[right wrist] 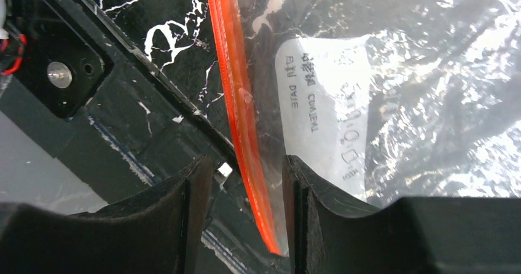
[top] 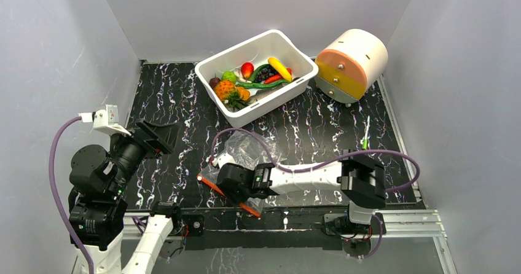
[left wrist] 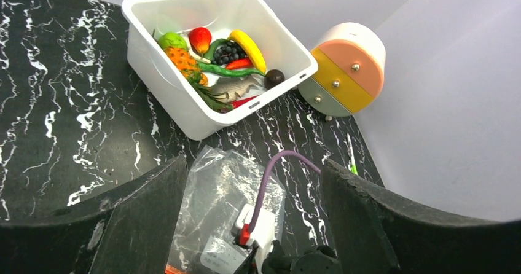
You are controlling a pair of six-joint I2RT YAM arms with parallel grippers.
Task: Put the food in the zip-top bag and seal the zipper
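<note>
A clear zip top bag (top: 244, 149) lies flat on the dark marbled surface, its orange zipper edge (top: 209, 184) toward the front. In the right wrist view the orange zipper (right wrist: 239, 102) runs between the spread fingers of my right gripper, and a white label (right wrist: 325, 102) shows on the bag. That gripper stands open over the zipper side, with nothing held. Off to the left, my left gripper (top: 169, 140) is open and empty, well clear of the bag. Toy foods, among them a pineapple (left wrist: 182, 62) and a banana (left wrist: 249, 48), rest in the white bin (left wrist: 166, 102).
Behind the bag sits the white bin (top: 220, 107). A round drum with coloured panels (top: 344, 71) occupies the back right corner. A green-handled tool (top: 365, 140) lies near the right wall. Bare surface shows left of the bag.
</note>
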